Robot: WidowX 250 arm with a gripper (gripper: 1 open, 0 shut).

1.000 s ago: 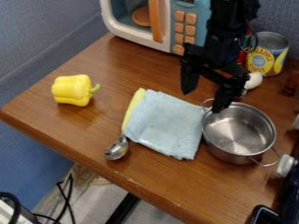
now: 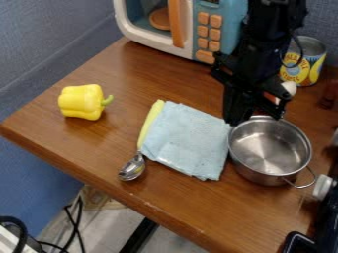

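My black gripper [image 2: 251, 104] hangs low over the table just above the back rim of a steel pot [image 2: 270, 158]; whether it is open or shut is hard to make out against the dark arm. A light blue cloth [image 2: 188, 143] lies left of the pot, with a yellow item [image 2: 150, 122] under its left edge. A metal ladle or spoon [image 2: 132, 169] lies near the cloth, and a yellow pepper [image 2: 82, 102] rests at the left.
A toy microwave [image 2: 175, 20] stands at the back, a can [image 2: 305, 62] and a small dark bottle [image 2: 330, 96] at the back right. The table's left and middle back [image 2: 132, 74] are otherwise clear.
My gripper has shifted slightly to the right over the area behind the pot. The objects on the table look unmoved.
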